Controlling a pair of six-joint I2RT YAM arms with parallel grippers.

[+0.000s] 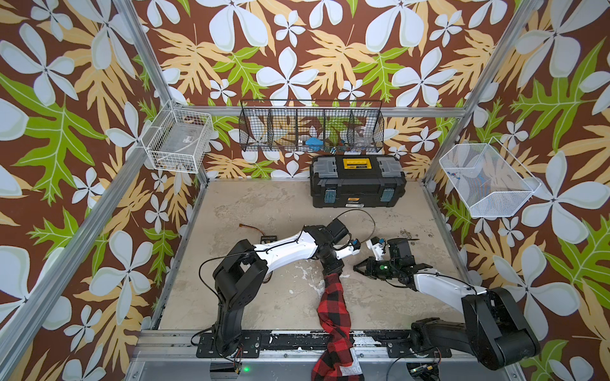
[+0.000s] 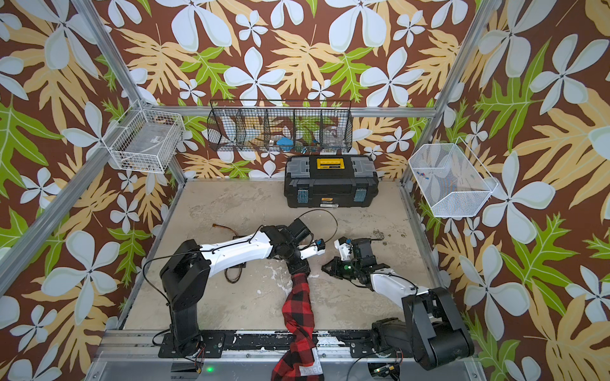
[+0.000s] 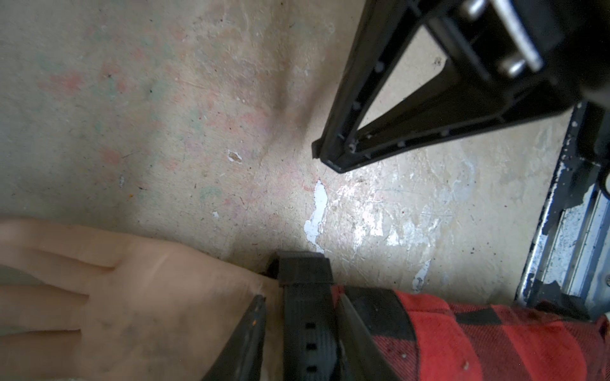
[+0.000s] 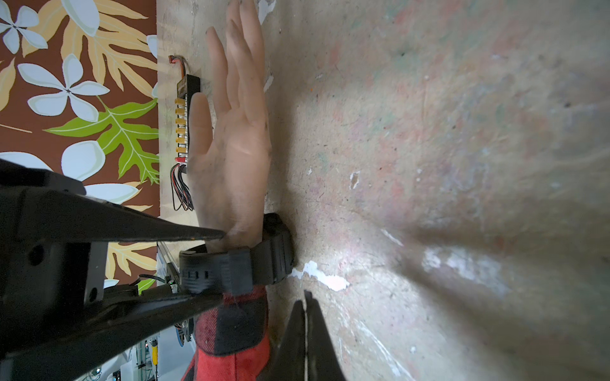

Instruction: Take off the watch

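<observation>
A black watch is strapped around the wrist of a mannequin hand, just above a red-and-black plaid sleeve. From the right wrist view, the watch is still closed around the wrist. My left gripper stands open with one finger on either side of the strap. My right gripper is shut, its tips together and nothing between them. In the left wrist view it hangs apart from the watch, over bare table. Both top views have the watch hidden behind the left gripper.
A black toolbox stands at the back of the table. Wire baskets hang on the frame behind it. A wired connector board lies beyond the hand. Bare tabletop is free to the right of the hand.
</observation>
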